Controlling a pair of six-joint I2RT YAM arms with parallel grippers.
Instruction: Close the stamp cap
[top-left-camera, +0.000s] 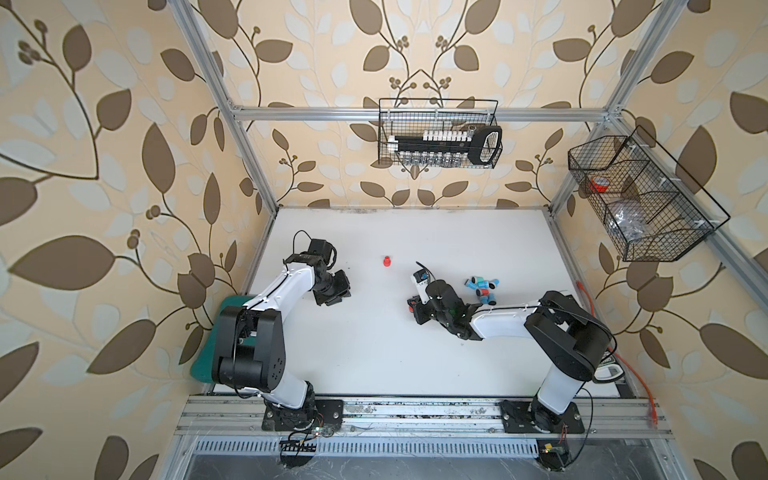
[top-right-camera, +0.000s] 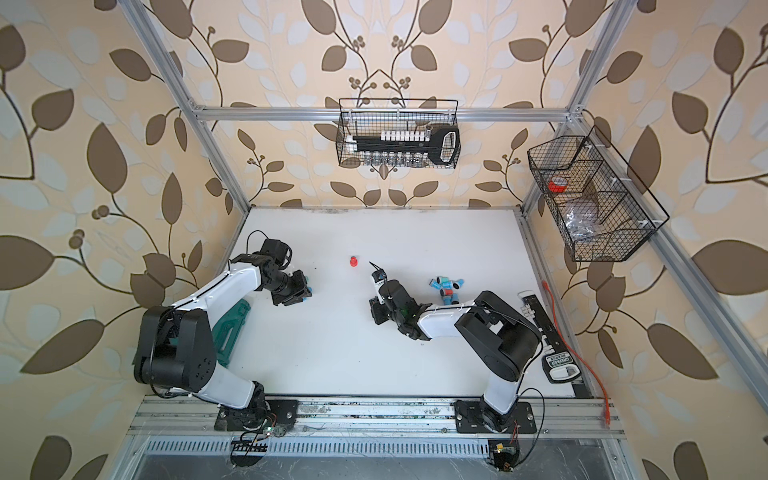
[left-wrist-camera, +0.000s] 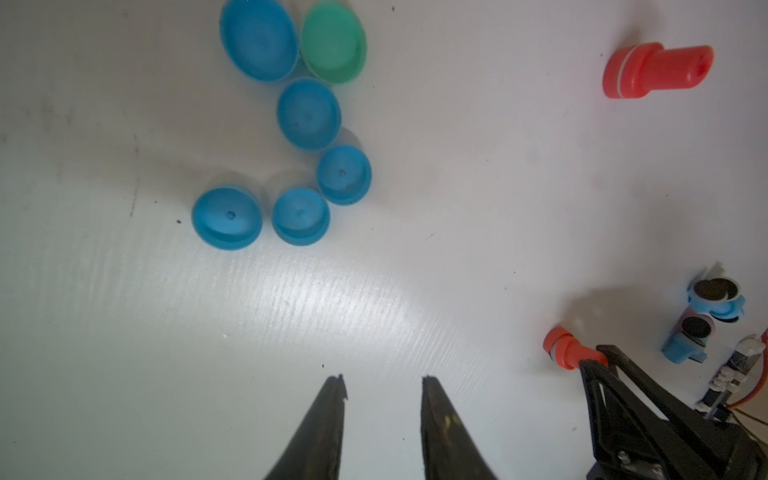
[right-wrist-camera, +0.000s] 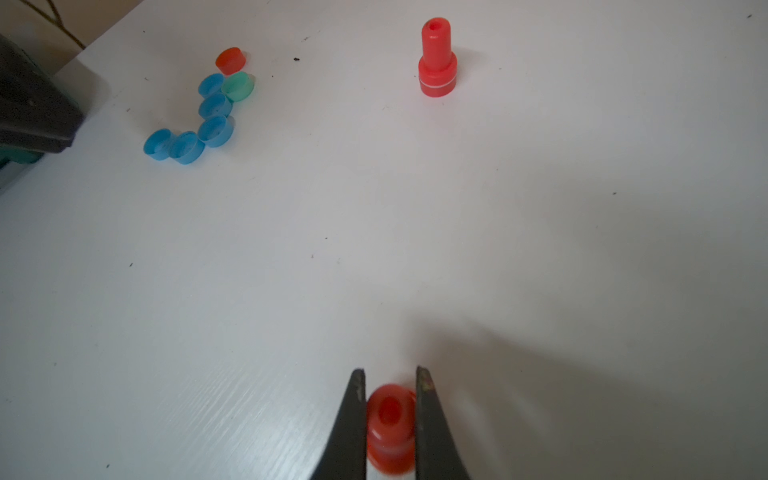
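In the right wrist view my right gripper is shut on a red stamp, held by its narrow handle. The left wrist view shows that same red stamp from the side, its wide end pointing away from the fingers. Another red stamp stands upright on the table, farther back; it shows as a small red spot in the top left view. My left gripper is partly open, nothing between its fingers. Beyond its tips lie several blue caps, a green cap and a red cap.
Blue stamps lie behind the right forearm. At the left edge is a teal tray, partly under the left arm. Wire baskets hang on the back and right. Between the two arms the front part of the white table is clear.
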